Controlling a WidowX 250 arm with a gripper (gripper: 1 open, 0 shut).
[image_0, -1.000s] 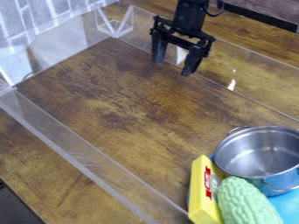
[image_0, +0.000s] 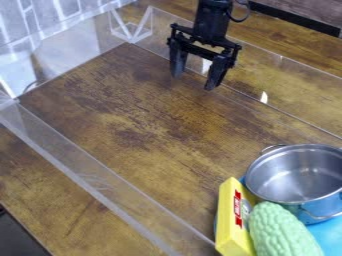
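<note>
The black gripper (image_0: 195, 64) hangs at the top centre of the camera view, over the far part of a wooden tray floor (image_0: 134, 120) bordered by clear walls. Its two fingers point down and stand apart, with no object visible between them. A small white shape is partly hidden behind it.
At the lower right are a steel pot (image_0: 297, 180), a yellow box (image_0: 233, 220) and a green corn-like toy (image_0: 283, 232), on or near a blue surface. The middle and left of the wooden floor are clear.
The gripper has shifted slightly to the left over the last second. The objects at the lower right have not moved.
</note>
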